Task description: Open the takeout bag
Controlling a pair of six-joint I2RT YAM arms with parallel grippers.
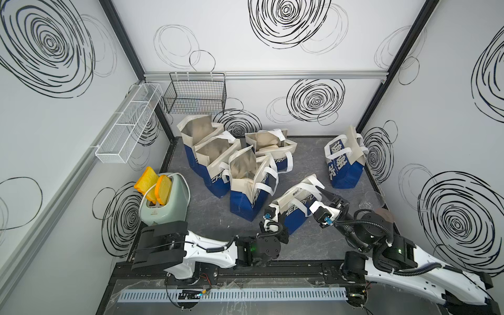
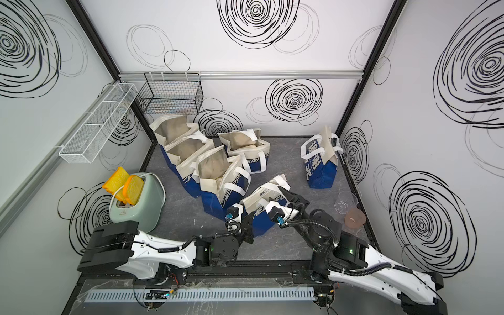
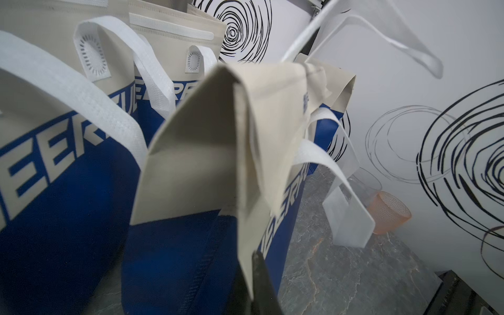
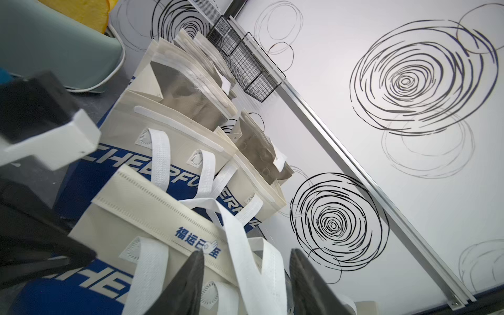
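The flat, folded takeout bag (image 1: 297, 206), cream above and blue below, stands near the table's front between my two arms. At its left side edge, my left gripper is shut with the thin cream edge of the bag running down between its fingers. My right gripper is over the bag's right end, its fingers spread apart. A raised white strap handle (image 4: 242, 249) shows in the gap between them; I cannot tell whether they touch it. The bag's top band (image 4: 157, 202) lies closed, so the inside is hidden.
Several open takeout bags stand behind and to the left, the nearest bag (image 1: 244, 204) close to the folded one. Another bag (image 1: 345, 160) stands at the back right. A green toaster (image 1: 178, 202) with yellow bread slices is at left. A clear cup and a pinkish cup (image 2: 355, 218) stand at right.
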